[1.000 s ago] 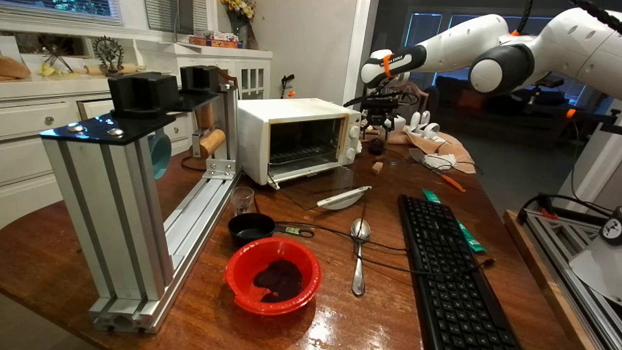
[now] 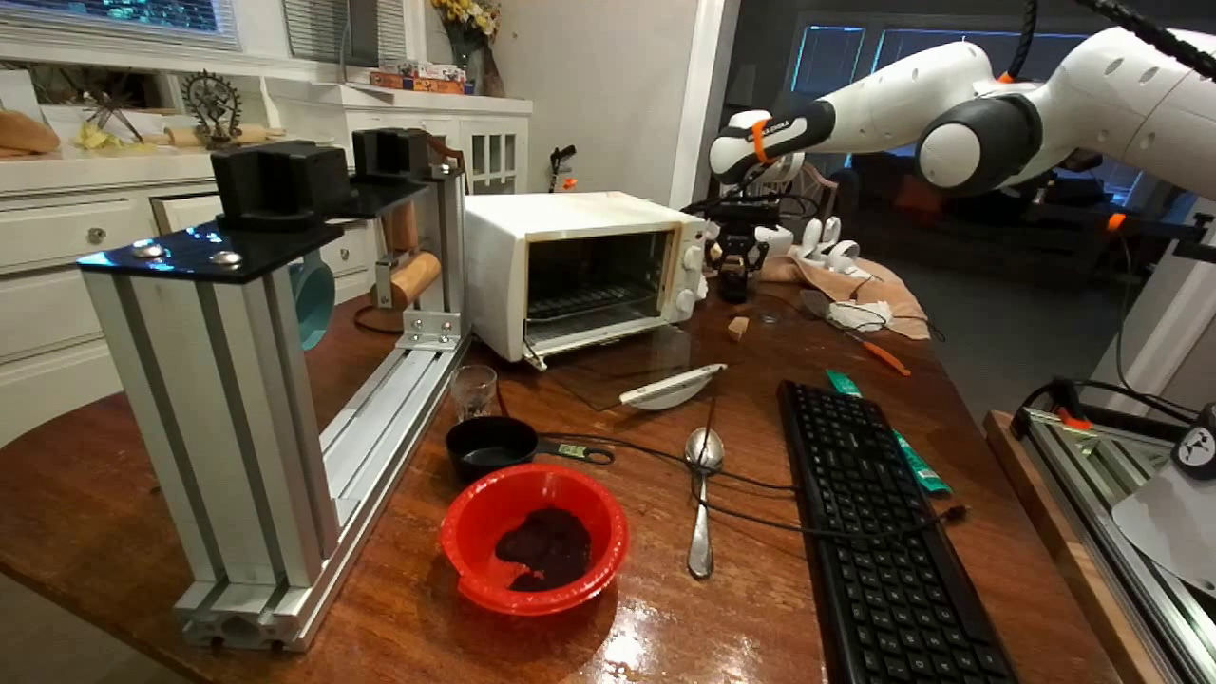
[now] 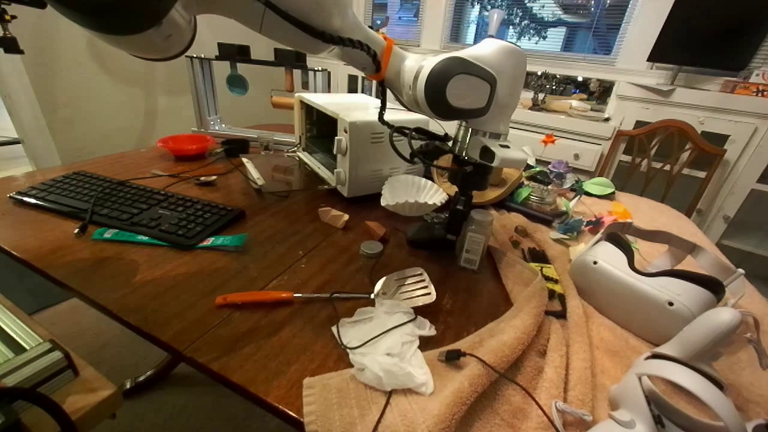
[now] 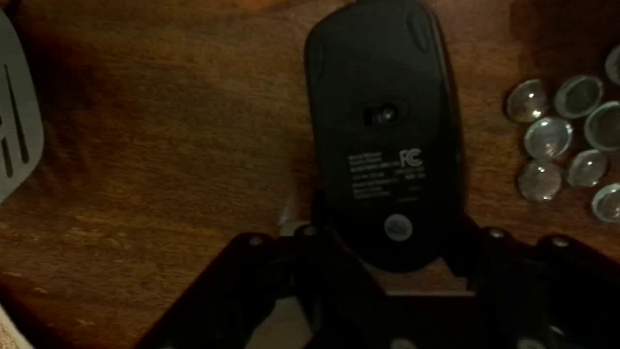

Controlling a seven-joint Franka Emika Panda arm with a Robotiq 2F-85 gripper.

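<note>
A black computer mouse (image 4: pixel 383 87) lies upside down on the wooden table, its label and sensor facing up in the wrist view. My gripper is low over its rounded near end, part open, with one finger on each side of the mouse. The fingers look very close to its sides; whether they touch is too dark to tell. In exterior view 2 the mouse (image 3: pixel 425 234) is a dark shape beneath the gripper (image 3: pixel 455 223). From exterior view 1 the gripper (image 2: pixel 736 279) appears beyond the toaster oven, down near the table.
Several clear round pieces (image 4: pixel 548 137) lie right of the mouse. Close by stand a clear bottle (image 3: pixel 475 241), a white fluted paper cup (image 3: pixel 414 194) and the white toaster oven (image 3: pixel 360 144). A slotted spatula (image 3: pixel 407 287) and a towel (image 3: pixel 518 331) lie on the near side.
My gripper has come down from above the mouse to table level. The red bowl, keyboard and spoon stay where they were.
</note>
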